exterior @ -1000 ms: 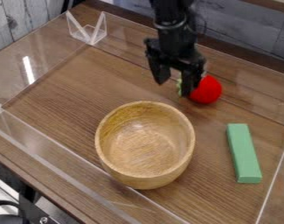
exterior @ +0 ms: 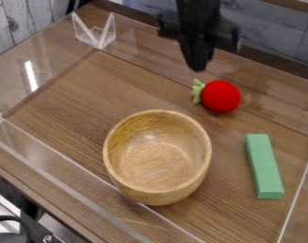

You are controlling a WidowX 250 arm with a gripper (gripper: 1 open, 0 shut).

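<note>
The gripper (exterior: 179, 36) hangs over the back of the table, dark, at the top of the camera view; its fingertips are blurred, so its opening is unclear. In front of it, to the lower right, lies a round red object (exterior: 221, 95) with a small green part at its left, like a strawberry or tomato, apart from the gripper.
A tan bowl (exterior: 156, 157) fills the front middle. A green bar (exterior: 263, 166) lies at the right. A clear plastic V-shaped item (exterior: 98, 30) sits at the back left. The left of the wooden table (exterior: 62, 100) is clear.
The gripper has moved up and back, away from the red object, which now shows whole.
</note>
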